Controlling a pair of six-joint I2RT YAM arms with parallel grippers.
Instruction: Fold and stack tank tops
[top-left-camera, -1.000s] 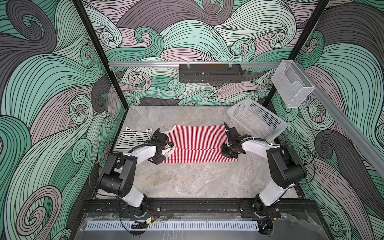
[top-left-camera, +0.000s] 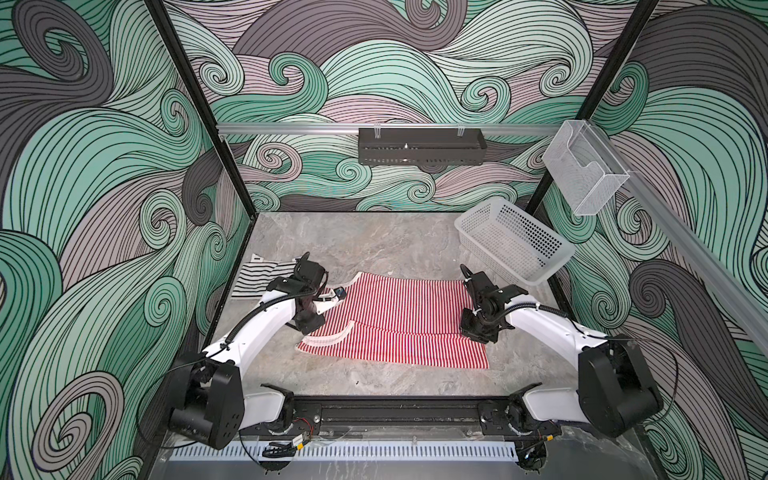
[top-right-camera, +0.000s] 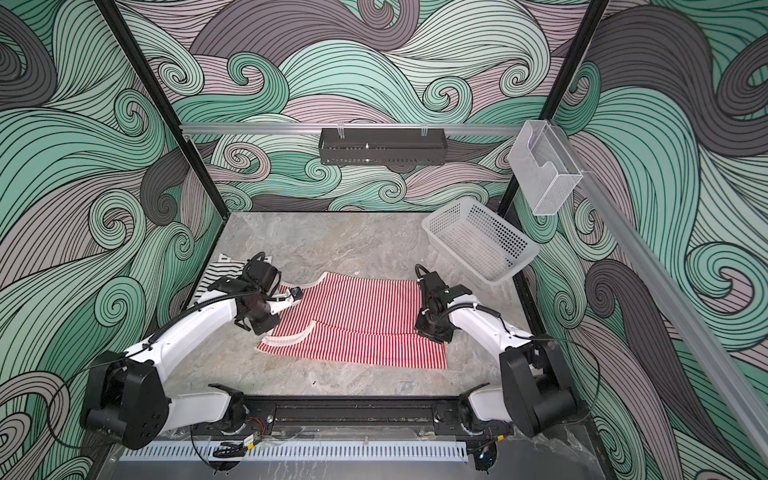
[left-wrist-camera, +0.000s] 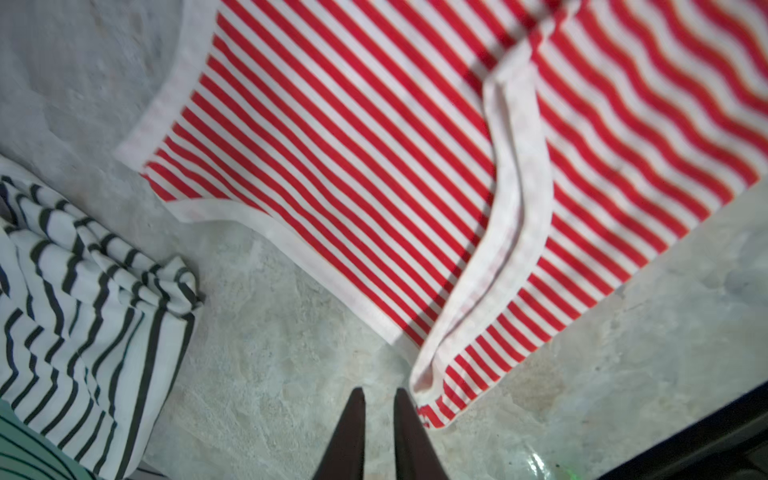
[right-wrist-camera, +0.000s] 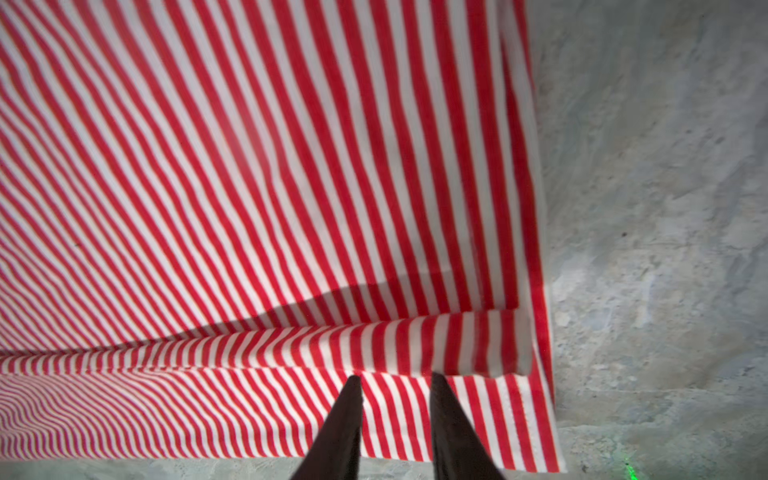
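The red-and-white striped tank top (top-left-camera: 408, 304) lies spread across the middle of the table, its near part folded over in a lengthwise strip. White trim (left-wrist-camera: 524, 184) edges its armholes and neckline. In the left wrist view my left gripper has its fingers a little apart, over bare table beside the shirt's near-left corner, with nothing between them. My right gripper is open wider, just above the folded strip near the shirt's right end; striped cloth shows between its fingers but does not look gripped.
A black-and-white striped garment (left-wrist-camera: 88, 320) lies at the table's left side, partly behind the left arm in the top left view. An empty white basket (top-left-camera: 516, 240) stands at the back right. Table behind and in front of the shirt is clear.
The shirt has come nearer the table's front edge over the last second. Since about a second ago my right gripper has shifted rightward.
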